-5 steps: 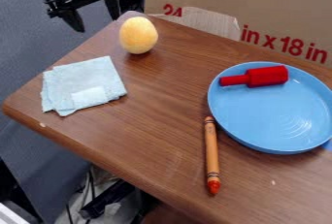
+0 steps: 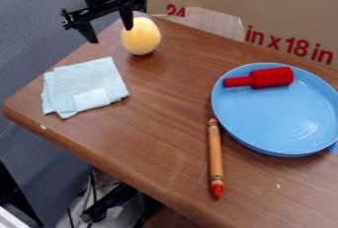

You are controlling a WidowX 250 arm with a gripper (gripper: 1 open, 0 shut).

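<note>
My black gripper (image 2: pixel 109 25) is at the top left over the table's back edge, its two fingers spread open and pointing down, with nothing seen held. The right finger is beside the upper left of a yellow egg-shaped object (image 2: pixel 142 38); whether they touch I cannot tell. A folded pale blue cloth (image 2: pixel 85 86) lies at the left of the wooden table (image 2: pixel 145 153). A blue plate (image 2: pixel 271 123) on the right holds a red cylindrical object with a handle (image 2: pixel 272 77). An orange crayon (image 2: pixel 215 158) lies left of the plate.
A large cardboard box (image 2: pixel 251 10) stands along the back. The table's middle, between cloth, crayon and yellow object, is clear. The left edge drops to the floor, where dark equipment lies.
The gripper has come down and to the right from the top left, nearer the yellow object. The objects on the table look unmoved.
</note>
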